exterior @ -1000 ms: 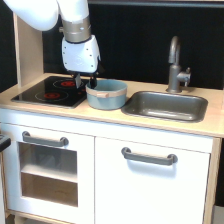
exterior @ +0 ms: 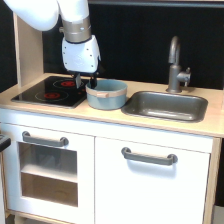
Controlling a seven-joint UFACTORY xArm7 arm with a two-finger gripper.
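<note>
A grey-blue pot [exterior: 110, 96] sits on the counter between the stove and the sink. From above, the white robot arm reaches down with its dark gripper [exterior: 87, 81] at the pot's left rear rim. Its dark fingers overlap the rim and the black background. Whether they are spread or closed on the rim is too small to make out. What lies inside the pot is hidden.
To the left is a black stove top [exterior: 52, 91] with red burner rings. A metal sink [exterior: 168, 105] with a dark faucet [exterior: 176, 68] lies to the right. Below the wooden counter are cabinet doors with grey handles [exterior: 150, 157]. Bare counter [exterior: 75, 115] runs along the front.
</note>
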